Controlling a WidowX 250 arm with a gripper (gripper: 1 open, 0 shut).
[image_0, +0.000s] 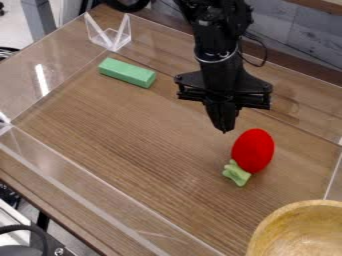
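Note:
My gripper (223, 120) hangs over the middle right of the wooden table, its body black and its tips pointing down; it looks shut, with nothing seen between its fingers. Below and right of it lies a red oval object (253, 150), with a small light green piece (237, 174) at its lower left end. A green block (126, 71) lies at the upper left, left of the gripper.
A tan bowl (301, 230) is at the bottom right corner. A clear plastic container (110, 30) stands at the back left. The wooden table (120, 150) is clear in the middle and front left.

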